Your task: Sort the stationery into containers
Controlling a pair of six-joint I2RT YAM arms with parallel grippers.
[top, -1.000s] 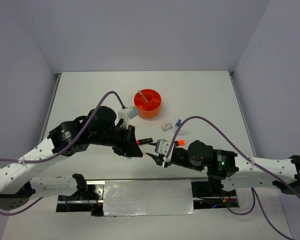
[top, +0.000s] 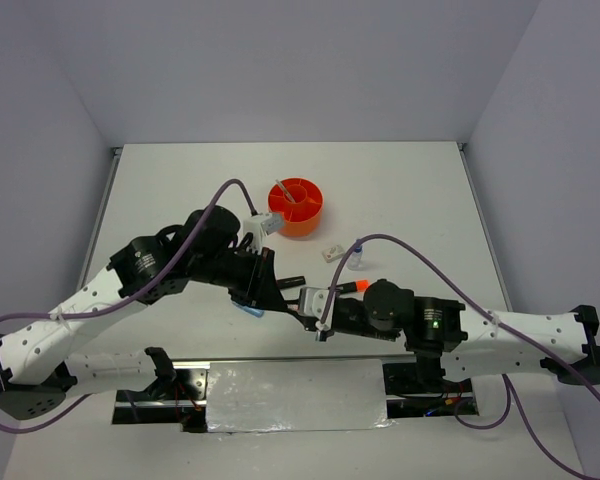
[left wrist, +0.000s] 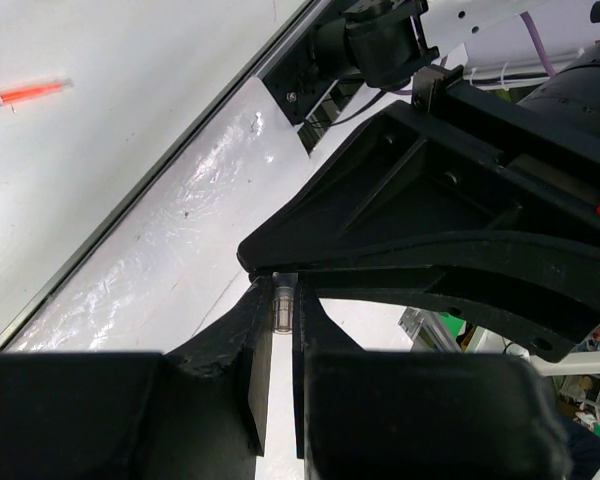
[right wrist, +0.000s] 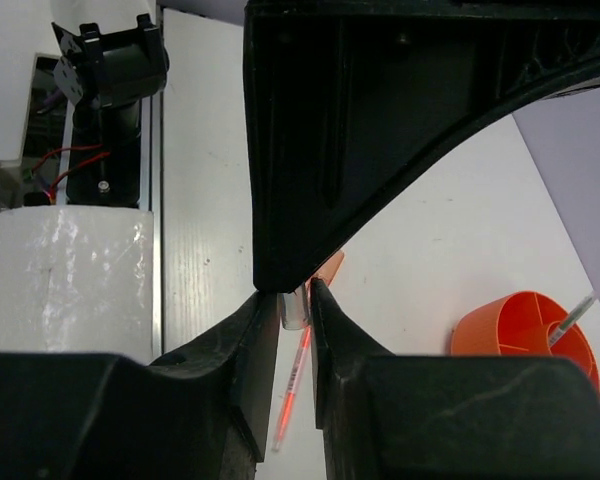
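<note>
Fingertip to fingertip, my left gripper [top: 283,304] and right gripper [top: 304,309] meet low over the front-middle of the table. Both are shut on a slim pen, most of it hidden by the fingers. Its clear end [left wrist: 283,309] shows in the left wrist view, and a clear piece of the pen [right wrist: 295,309] also shows in the right wrist view. Behind them stands the round orange container [top: 299,227], divided into compartments, with one light pen [top: 285,191] leaning in it. An orange pen [right wrist: 292,385] lies on the table.
A black marker [top: 292,282], an orange-ended marker [top: 358,286], an eraser [top: 333,253] and a small clear bottle [top: 355,258] lie around the grippers. A blue item [top: 248,309] is partly behind the left arm. The table's far left and right are clear.
My left gripper has come rightward, and the right one has shifted slightly left. The gap between them, where the pinkish pen showed, has closed.
</note>
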